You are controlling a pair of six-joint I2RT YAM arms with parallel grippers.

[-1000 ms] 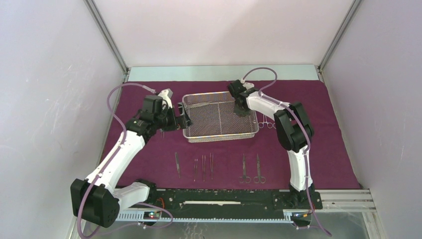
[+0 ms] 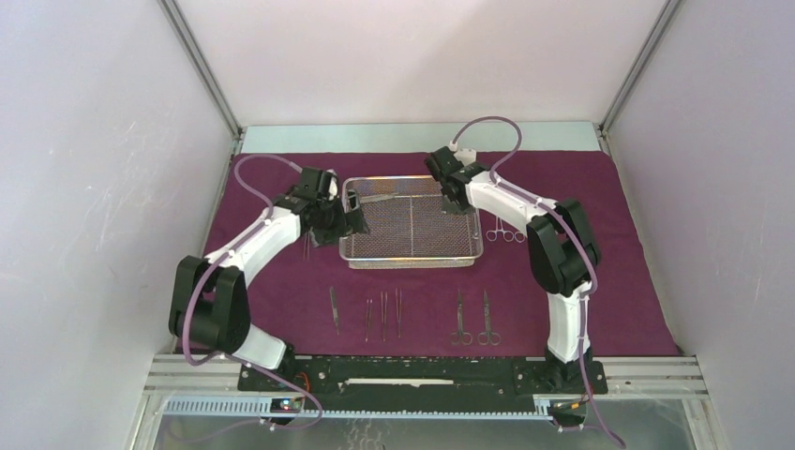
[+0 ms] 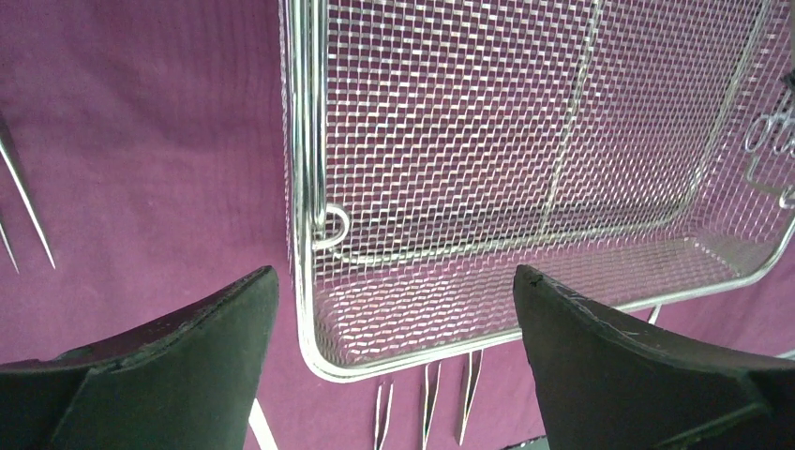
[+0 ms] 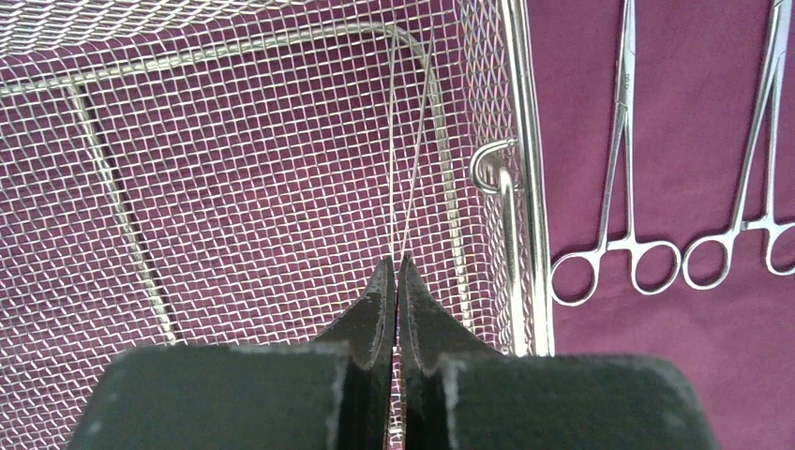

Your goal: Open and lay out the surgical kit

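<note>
A wire mesh tray (image 2: 412,258) sits on the purple drape. My left gripper is open over the tray's left end, its rim and wire handle (image 3: 333,228) between the fingers in view. My right gripper is shut inside the tray near its right wall, its tips at the lower ends of two thin wire-like pieces (image 4: 416,159) on the mesh; whether it grips them I cannot tell. In the top view a long pale instrument (image 2: 377,198) lies at the tray's back left.
Ringed clamps (image 4: 621,112) lie right of the tray. Along the front lie a blade-like tool (image 2: 334,309), several slim tweezers (image 2: 384,314) and two scissors (image 2: 459,319). More pointed instruments (image 3: 28,206) lie left of the tray.
The left arm has swung toward the back, bringing its gripper lower over the tray's left end. The right arm has shifted only slightly.
</note>
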